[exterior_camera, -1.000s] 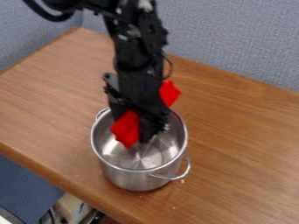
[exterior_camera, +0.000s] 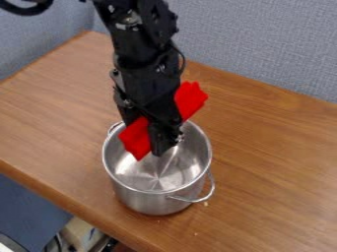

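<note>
A steel pot with side handles stands on the wooden table, near its front left edge. Over it hangs my black gripper, pointing down, with a red object behind and around its fingers, sticking out to the lower left and to the upper right. The fingertips are dark and partly overlapping, so whether they grip the red object cannot be told.
Bare wooden table lies to the right and to the upper left. A grey wall runs along the back. The table's edge drops off at the lower left.
The arm has risen slightly and shifted a little over the pot. The red object has moved slightly with it, showing more at the upper right.
</note>
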